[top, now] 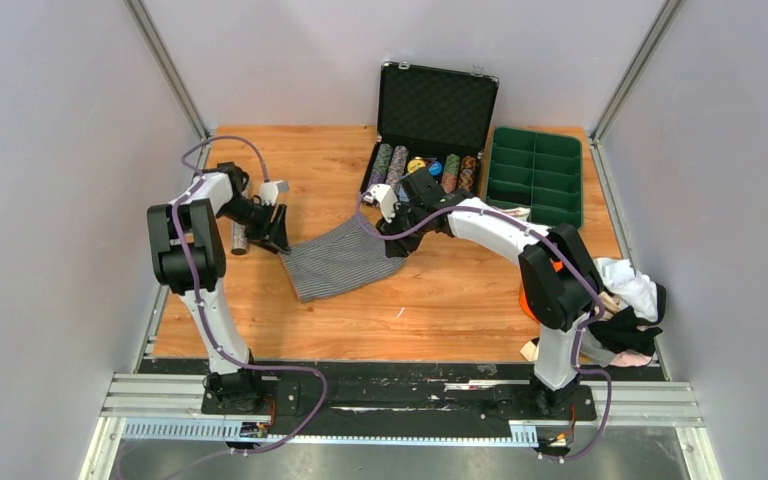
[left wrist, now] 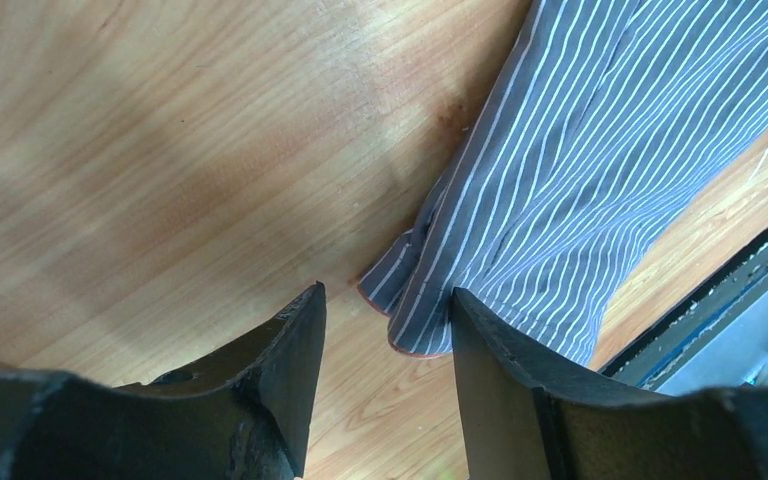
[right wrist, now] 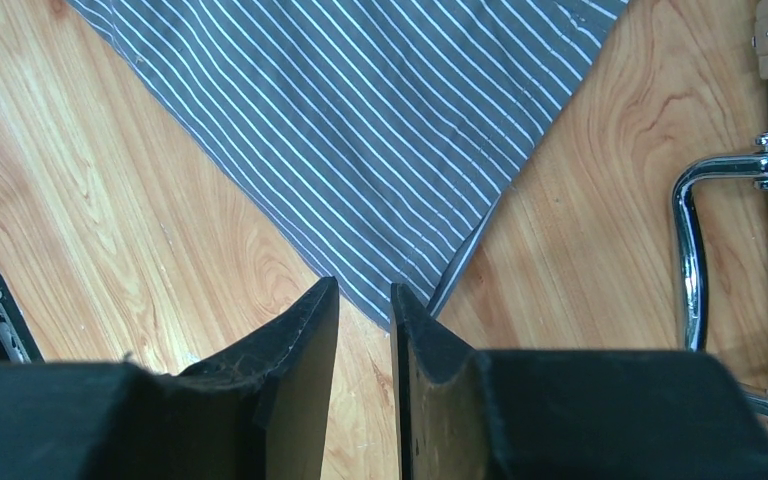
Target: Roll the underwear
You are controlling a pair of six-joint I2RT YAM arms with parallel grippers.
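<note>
The grey striped underwear (top: 340, 262) lies folded flat and slanted at the middle left of the table. In the left wrist view, one corner of the underwear (left wrist: 520, 240) is narrow and rumpled, with a second layer peeking out beside it. My left gripper is part open at that corner, its right fingertip touching or just over the cloth. At the opposite end my right gripper is also part open, a narrow gap between its fingertips, which sit at the tip of the other corner of the underwear (right wrist: 360, 140). Contact there is hard to tell.
Behind the cloth stands an open black case (top: 437, 105) with several rolled pieces in it. A green compartment box (top: 535, 170) is right of it. A patterned roll (top: 239, 238) lies beside the left gripper. Clothes (top: 628, 310) are heaped at the right. The front table is mostly clear, with a white scrap and an orange object at the right.
</note>
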